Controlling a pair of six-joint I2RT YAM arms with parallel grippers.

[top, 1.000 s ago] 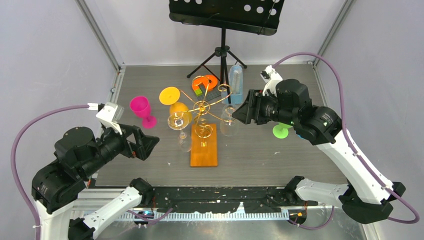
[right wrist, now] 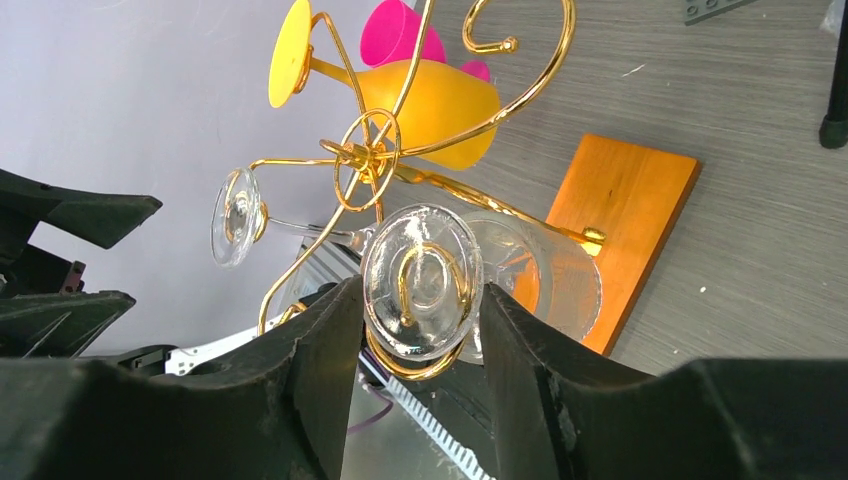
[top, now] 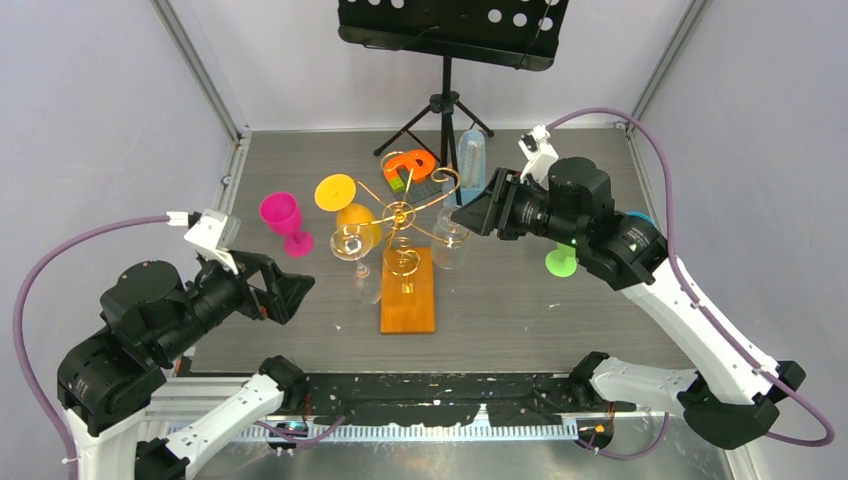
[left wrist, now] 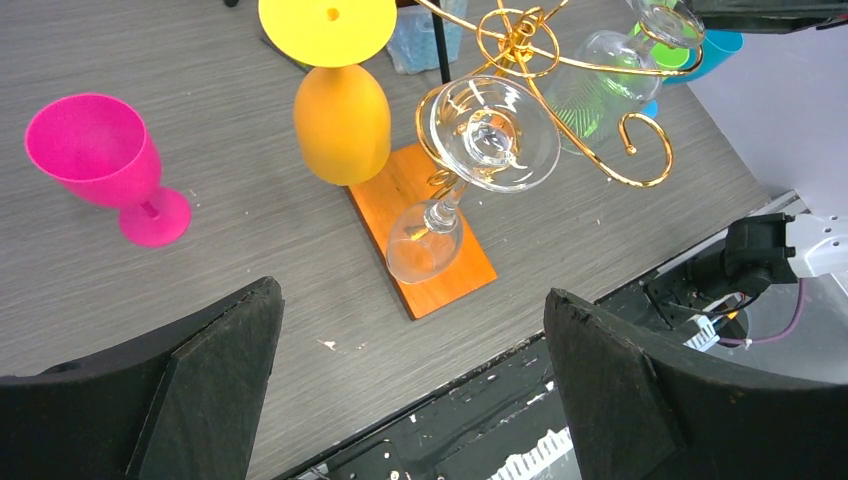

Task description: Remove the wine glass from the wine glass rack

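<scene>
The gold wine glass rack stands on an orange-brown wooden base. Upside down on it hang a clear glass at the near left, another clear glass on the right, and a yellow goblet. In the right wrist view, the right glass's round foot lies between the fingers of my right gripper. These fingers are part open, close to the foot's two edges; whether they grip it is unclear. Left of the rack, my left gripper is open and empty.
A pink goblet stands left of the rack, and a green one is partly hidden beneath my right arm. Behind stand a black music stand and a light-blue container. The table's front left is clear.
My right gripper has shifted slightly left and narrowed around the glass foot. The rack's top and its hanging glasses have moved a little left. My left gripper has drawn back slightly to the left.
</scene>
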